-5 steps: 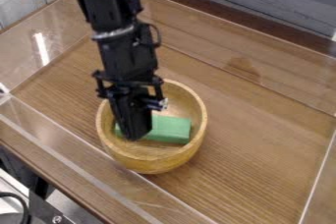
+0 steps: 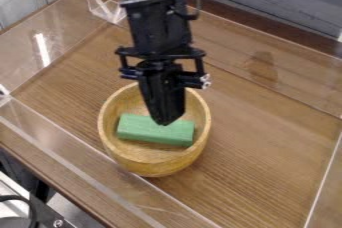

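Observation:
My black gripper [image 2: 166, 106] hangs above a yellow oval bowl [image 2: 154, 158], shut with nothing visible between its fingers. Inside the bowl lies a green rectangular block [image 2: 152, 132], below the fingertips. The arm hides part of the bowl's back rim.
A small clear object is partly hidden behind the arm. The wooden table [image 2: 261, 152] has clear room to the right and to the left of the bowl.
The arm has moved back and up, away from the front of the bowl, and a little to the right, uncovering more of the green block.

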